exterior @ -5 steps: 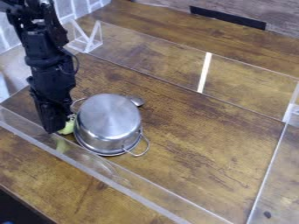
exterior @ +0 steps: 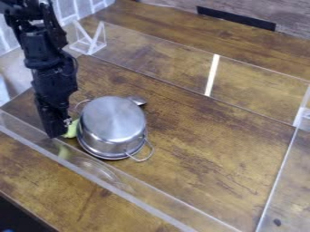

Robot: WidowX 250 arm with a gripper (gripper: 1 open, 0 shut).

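A stainless steel pot (exterior: 114, 122) with wire handles stands at the left-centre of the wooden surface, on what looks like a metal base or lid. My black gripper (exterior: 61, 128) reaches down just left of the pot, low near the surface. A small yellow-green object (exterior: 72, 130) lies at its fingertips, squeezed in beside the pot. Whether the fingers are closed on it is hidden.
Clear acrylic walls (exterior: 296, 136) border the wooden workspace, the front one close below the gripper and pot. A small metal piece (exterior: 138, 101) shows behind the pot. The middle and right of the surface are free.
My gripper has shifted very slightly over the last second around the yellow-green object. The pot looks essentially unmoved.
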